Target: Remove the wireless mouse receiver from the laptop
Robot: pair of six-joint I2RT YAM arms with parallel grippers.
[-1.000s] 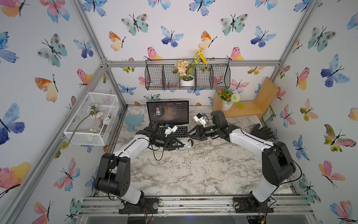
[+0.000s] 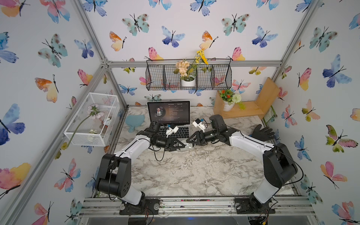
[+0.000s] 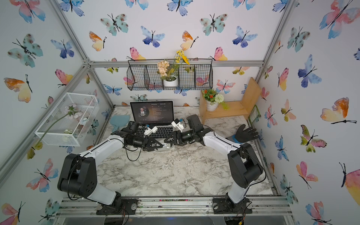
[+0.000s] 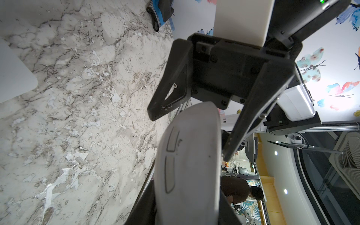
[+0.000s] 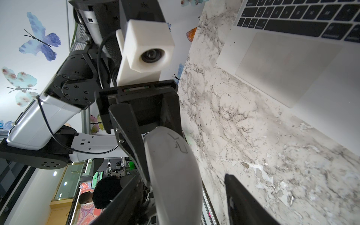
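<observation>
A white wireless mouse (image 4: 187,161) is raised above the table in front of the laptop (image 2: 169,112). My left gripper (image 2: 180,145) is shut on one end of it; in the right wrist view its dark fingers (image 5: 129,131) grip that end. My right gripper (image 2: 190,143) faces it from the right, part open around the other end. In the right wrist view, one right finger (image 5: 243,200) stands clear of the mouse, with a gap between. Whether the other finger touches it I cannot tell. The receiver does not show in any view.
The open laptop's keyboard lies just behind both grippers. A blue-grey cloth-like item (image 2: 134,121) is left of it. At the right are a wooden shelf (image 2: 240,108), a potted plant (image 2: 228,105) and a dark glove (image 2: 262,133). The front of the table is clear.
My right gripper has moved down and slightly left to the free end of the mouse, covering the dark part that showed there. The left arm and the laptop have stayed still.
</observation>
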